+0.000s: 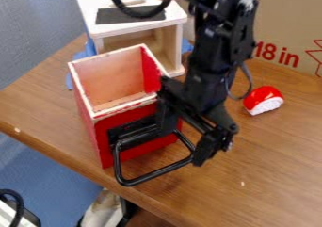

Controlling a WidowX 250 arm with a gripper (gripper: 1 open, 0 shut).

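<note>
A red box (98, 118) with an open pink top stands on the wooden table, a black front with a black bar handle (149, 174) hanging out toward the camera. My black gripper (201, 137) is beside the box's right front, near the handle's right end; whether its fingers are open or shut is unclear against the dark parts. A red and white round object (263, 100) lies right of the arm.
A white open cabinet (96, 5) stands behind the red box. A cardboard panel (289, 24) backs the table's right side. Bare table (265, 174) fills the front right; the table's edge runs along the left.
</note>
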